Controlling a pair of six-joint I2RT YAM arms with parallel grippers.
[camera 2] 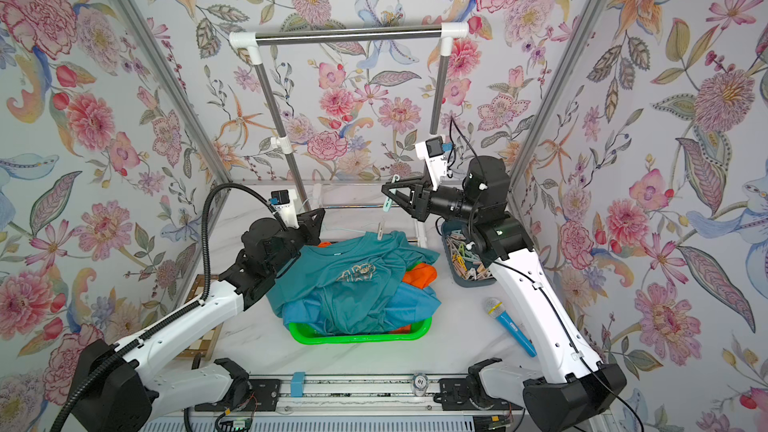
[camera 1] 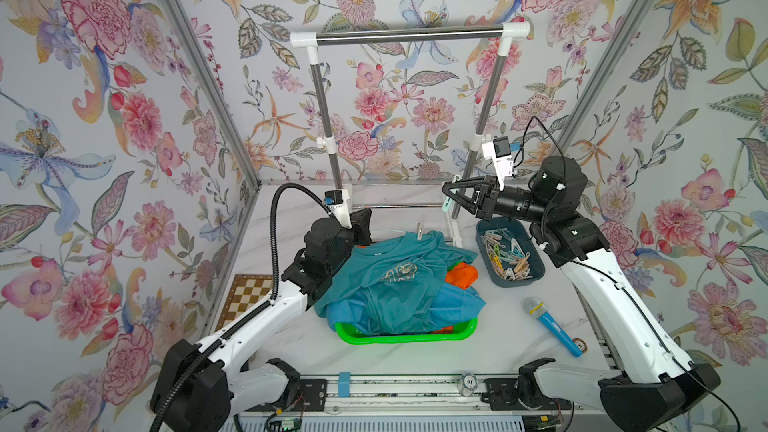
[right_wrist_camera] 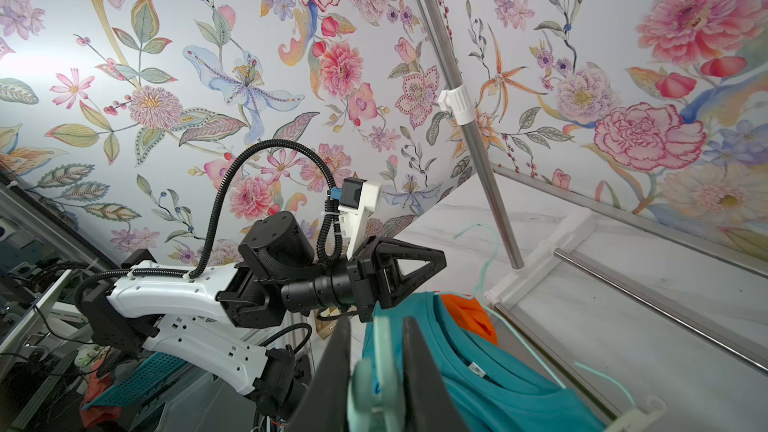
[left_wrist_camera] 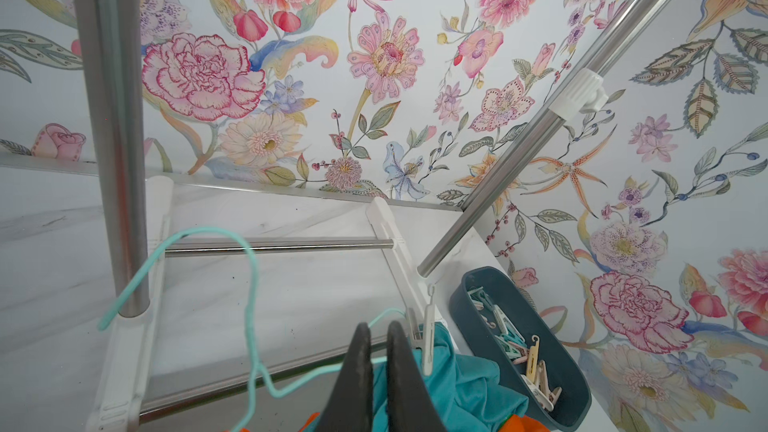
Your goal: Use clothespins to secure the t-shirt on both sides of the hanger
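The teal t-shirt (camera 1: 400, 288) lies on the pile in a green tub (camera 1: 406, 339). A mint wire hanger (left_wrist_camera: 252, 304) shows at its neck, with a pale clothespin (left_wrist_camera: 429, 328) upright at the right shoulder. My left gripper (camera 1: 364, 225) is above the shirt's left side, shut; in the left wrist view its fingers are at the hanger, but whether they touch it is unclear. My right gripper (camera 2: 393, 190) is raised above the shirt's right side, shut on a mint clothespin (right_wrist_camera: 382, 376).
A dark bin of clothespins (camera 1: 504, 272) stands right of the tub. A metal rack (camera 1: 408, 36) rises behind. A blue microphone (camera 1: 560, 328) lies at front right; a chessboard (camera 1: 244, 296) is at the left.
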